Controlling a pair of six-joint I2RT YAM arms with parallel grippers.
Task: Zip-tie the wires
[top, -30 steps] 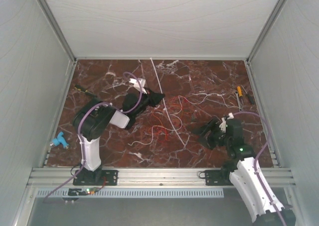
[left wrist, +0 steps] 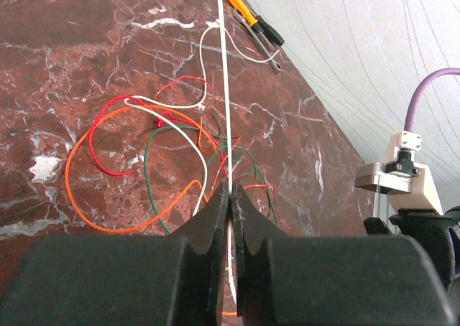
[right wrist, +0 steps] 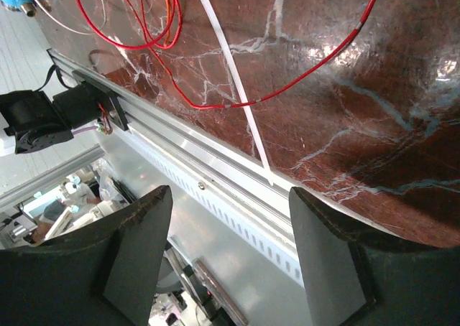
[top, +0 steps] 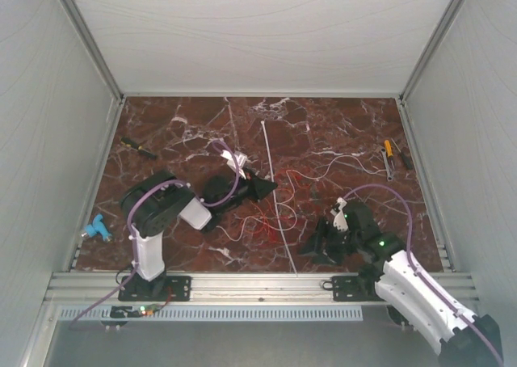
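Observation:
A long white zip tie (top: 266, 141) crosses the loose coloured wires (top: 266, 225); in the left wrist view my left gripper is shut on the zip tie (left wrist: 224, 89), holding it above the orange, red, white and green wires (left wrist: 100, 225). My right gripper stands open at the front right of the bundle, its fingers either side of the zip tie's free end (right wrist: 255, 132) in that wrist view, apparently not touching it. A red wire (right wrist: 309, 71) crosses that end.
Pliers and a yellow-handled screwdriver (top: 388, 150) lie at the right edge, a dark tool (top: 137, 147) at the back left, a blue object (top: 97, 229) at the front left. A metal rail (top: 242, 280) runs along the front edge.
My left gripper has moved right and toward the front with the zip tie, whose far end shifted right. My right gripper has moved toward the front left, nearer the tie's front end.

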